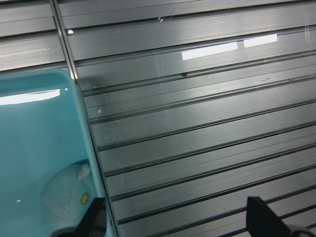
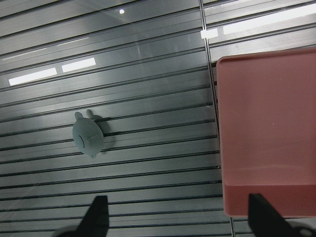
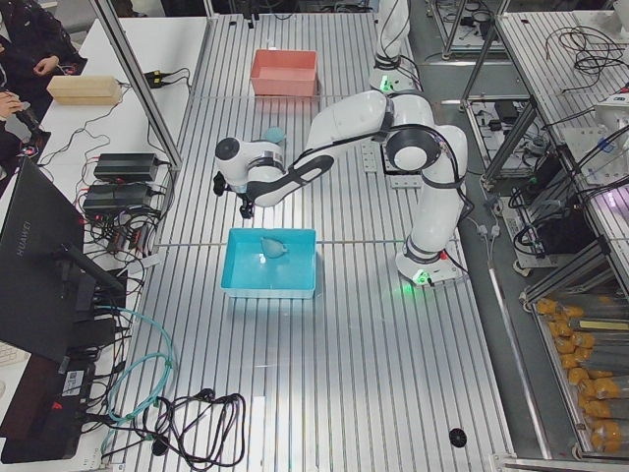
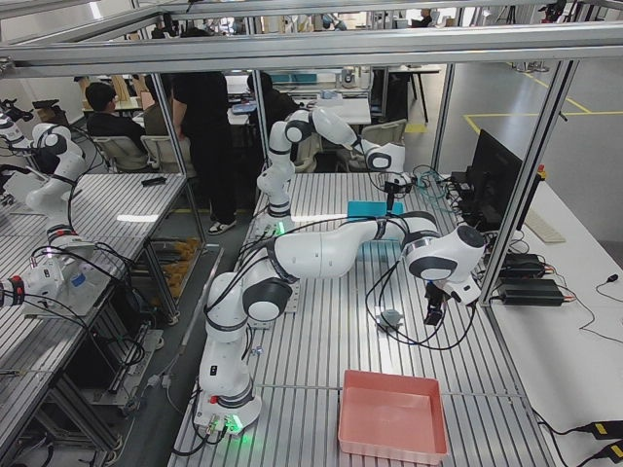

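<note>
A pale round plush toy (image 1: 66, 197) lies in the blue bin (image 3: 268, 280); in the left wrist view it is at the lower left. A second mint plush (image 2: 88, 136) lies on the slatted table between the pink bin (image 2: 269, 118) and the blue bin. My left gripper hangs above the table beside the blue bin's edge, fingers wide apart, open and empty. My right gripper is over the table near the pink bin and the mint plush, open with nothing between its fingertips.
A monitor (image 3: 34, 295), power boxes and coiled cables (image 3: 197, 433) line the table's left side. The arm bases stand along the right edge. The table's near part is mostly clear.
</note>
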